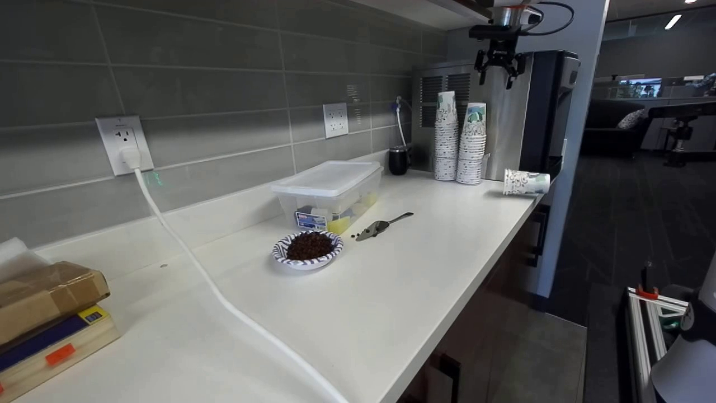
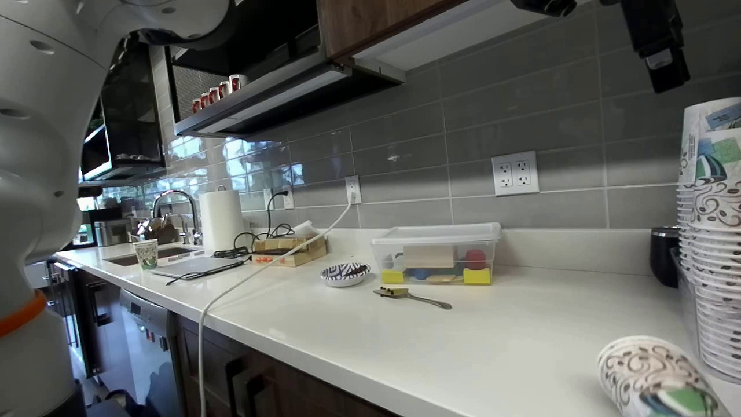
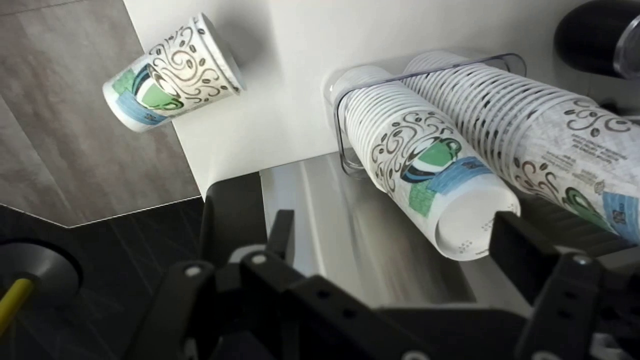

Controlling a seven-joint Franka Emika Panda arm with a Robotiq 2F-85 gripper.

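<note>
High above the counter's far end hangs my gripper, its fingers wide apart and empty. A patterned paper cup lies on its side at the counter's edge, below the gripper and toward the floor side. In the wrist view this loose cup overhangs the edge, its base out over the floor. Two tall stacks of inverted cups stand beside each other: the nearer stack sits in a clear holder, just beyond the gripper's fingers, and the other stack is to its right.
A steel machine stands behind the stacks, and a black tumbler by the wall. On the counter are a clear lidded bin, a bowl of dark beans and a flat scoop. Bare counter lies in front.
</note>
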